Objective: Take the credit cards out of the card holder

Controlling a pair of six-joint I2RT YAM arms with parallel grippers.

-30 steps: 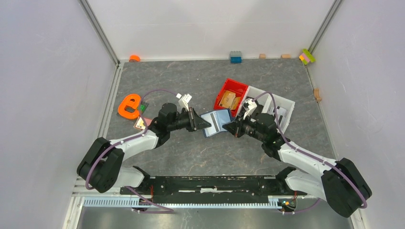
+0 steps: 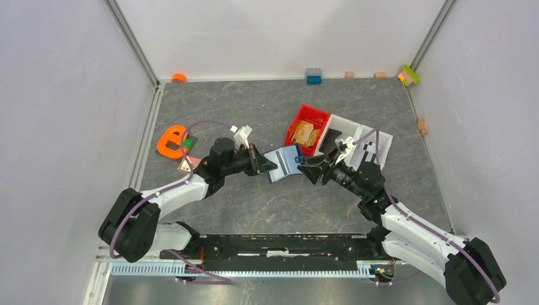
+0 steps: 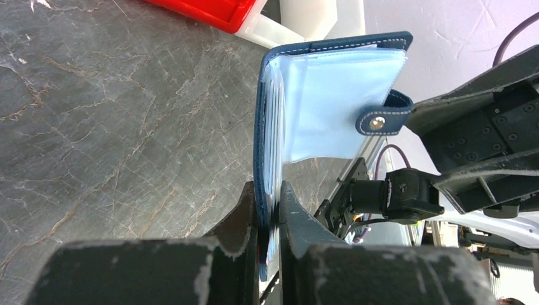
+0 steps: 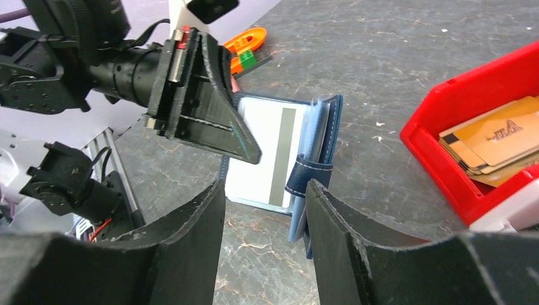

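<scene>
The navy card holder (image 2: pixel 283 162) with translucent sleeves hangs between the arms in the top view; in the left wrist view it (image 3: pixel 334 95) stands upright, clamped by my left gripper, which is shut on its edge. Its strap with a snap (image 3: pixel 377 122) is at the far side. My right gripper is open beside the holder, the strap (image 4: pixel 307 173) between and just beyond its fingertips. A white card with a grey stripe sits inside one of the sleeves.
A red bin (image 2: pixel 293 127) holding tan cards and a white tray (image 2: pixel 384 141) lie behind on the right. Orange toys (image 2: pixel 171 136) lie at the left. The front of the table is clear.
My right arm has shifted right and down in the top view, and its gripper now appears more open. The left arm and holder have moved slightly left.
</scene>
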